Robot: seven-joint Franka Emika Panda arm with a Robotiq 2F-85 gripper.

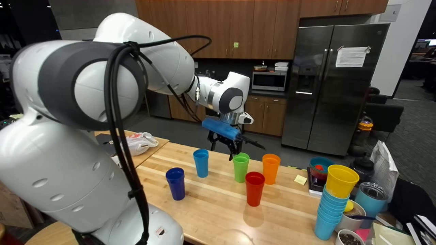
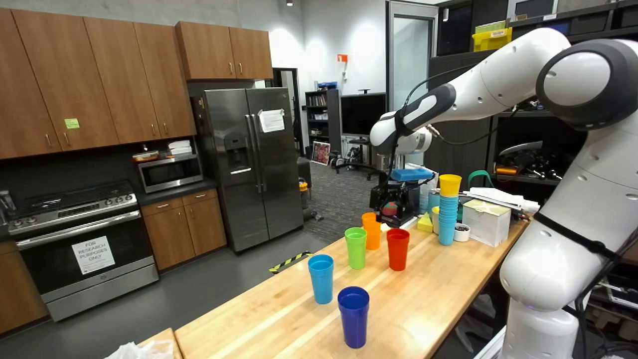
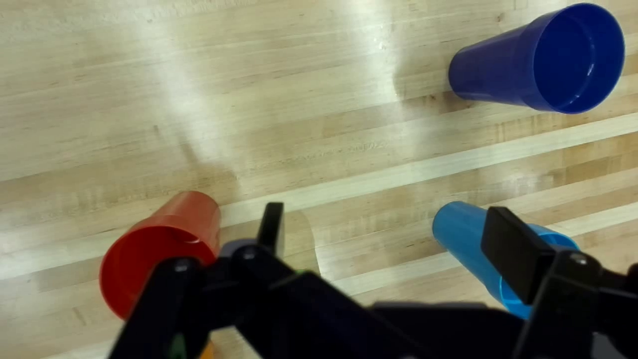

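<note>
Above the table's far side hangs my gripper, open, its two black fingers (image 3: 514,251) wide apart with nothing held between them. In the first exterior view, it is close to the green cup (image 1: 240,168), on that cup's left. To its left stands the light blue cup (image 1: 200,163), and nearer the arm's base the dark blue cup (image 1: 175,183). An orange cup (image 1: 270,168) and a red cup (image 1: 254,188) are on the right. All of these cups stand upright and apart on the wood. In the wrist view the gripper body mostly hides the green and orange cups.
A stack of light blue cups (image 1: 329,214), topped by a yellow cup (image 1: 342,181), stands at the right among bowls and other clutter. A yellow note (image 1: 300,179) lies flat nearby. At the left end is a white plastic bag (image 1: 140,143). The front middle of the table is bare.
</note>
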